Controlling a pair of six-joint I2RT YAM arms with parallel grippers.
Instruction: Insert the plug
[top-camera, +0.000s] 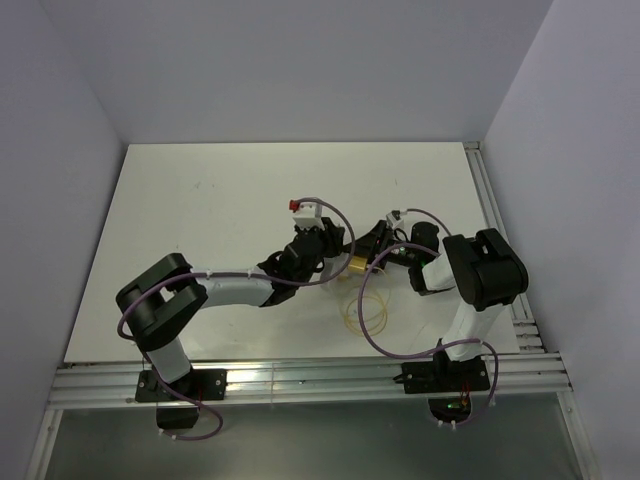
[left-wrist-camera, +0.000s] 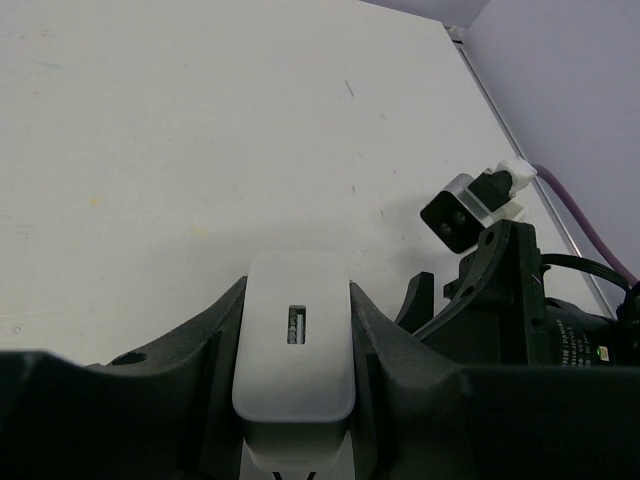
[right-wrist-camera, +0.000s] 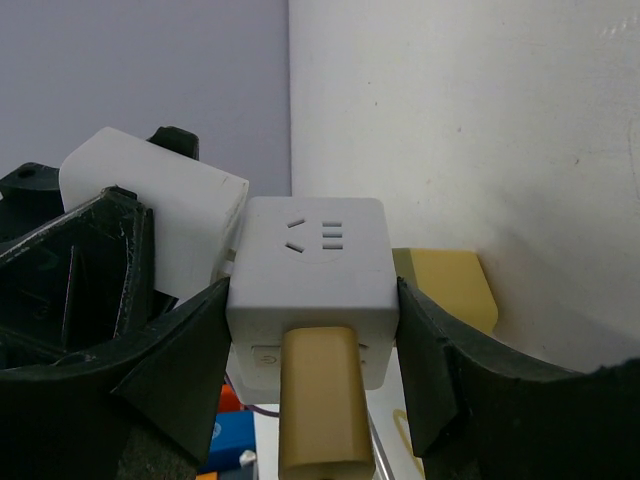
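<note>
In the left wrist view a white block with a small slot (left-wrist-camera: 294, 340), seemingly the plug, is clamped by my left gripper. My right gripper is shut on a white socket cube (right-wrist-camera: 315, 235) with slots on its face and a tan-yellow piece (right-wrist-camera: 325, 400) in front. Left of the cube, the right wrist view shows the white block (right-wrist-camera: 155, 200) among black gripper parts, its end very close to the cube's side. Prongs are hidden; I cannot tell whether plug and socket are joined. Both grippers meet near the table's middle.
A yellow cable (top-camera: 368, 312) lies coiled on the white table (top-camera: 220, 180) below the grippers. Purple cables hang along both arms. A yellow block (right-wrist-camera: 455, 285) shows beside the cube. The back and left of the table are clear.
</note>
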